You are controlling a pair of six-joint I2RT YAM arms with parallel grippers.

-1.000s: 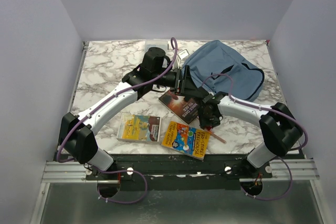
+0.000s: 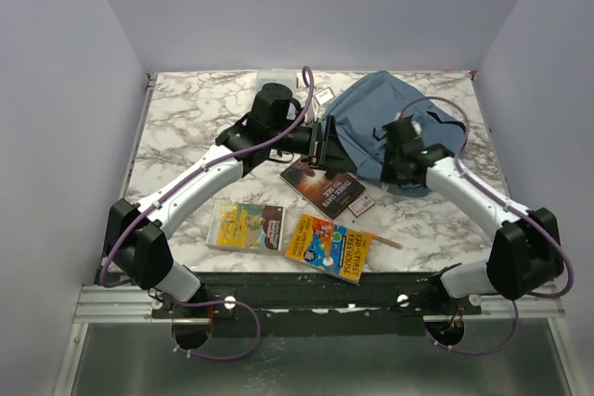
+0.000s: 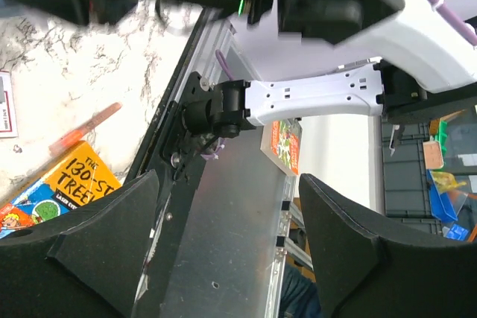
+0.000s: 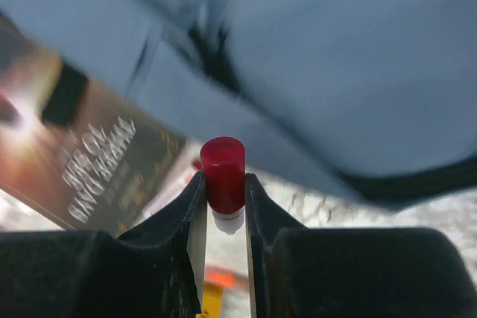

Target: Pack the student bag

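Note:
My right gripper is shut on a small red-capped object (image 4: 223,173) with a white band below the cap. In the top view that gripper is blurred, above the lower part of the blue bag (image 2: 367,104). The bag lies flat at the back right; dark openings show in its cloth. My left gripper stands open, nothing between its widely parted fingers. On the table lie the dark book (image 2: 325,190), a staples box (image 2: 362,204), the 130-Storey Treehouse book (image 2: 329,246), a yellow book (image 2: 246,226) and an orange pencil-like stick (image 2: 383,240).
The left arm (image 2: 209,178) reaches across the table's middle, its hand beside the bag's left edge. A small white box (image 2: 324,96) sits at the back. Bare marble (image 2: 186,118) extends at the back left.
My right gripper has closed on the red-capped object, lifted it from beside the staples box and swung back and right over the bag. The left arm has stayed still.

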